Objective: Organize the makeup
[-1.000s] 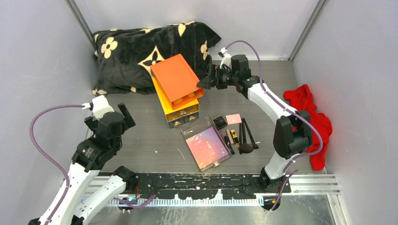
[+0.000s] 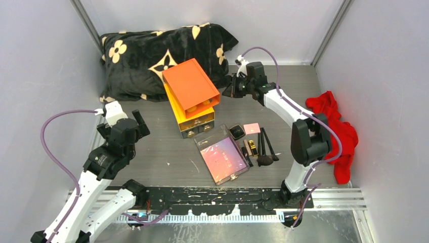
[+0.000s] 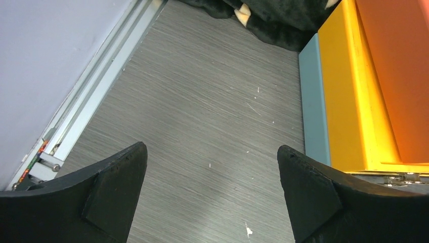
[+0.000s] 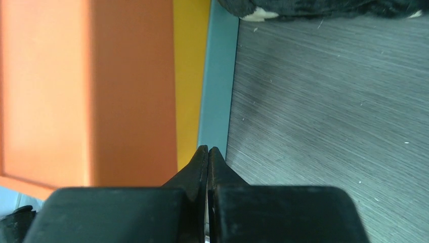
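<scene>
An orange box (image 2: pixel 189 83) sits askew on a yellow drawer unit (image 2: pixel 178 109), with clear drawers at the front. A clear drawer (image 2: pixel 221 157) with a pink panel lies before it, beside brushes (image 2: pixel 265 158), a dark compact (image 2: pixel 237 131), a pink square (image 2: pixel 251 128) and small tubes. My left gripper (image 2: pixel 134 121) stands open and empty left of the boxes; its wrist view shows their sides. My right gripper is shut with nothing visible between its fingers, just right of the orange box at the back.
A black patterned pillow (image 2: pixel 131 61) lies along the back. A red cloth (image 2: pixel 334 121) lies at the right. The table (image 2: pixel 157 157) is clear at the left, with some free room at the back right.
My right gripper has drawn a little to the right, away from the orange box. The left arm has shifted slightly right. The boxes look unchanged.
</scene>
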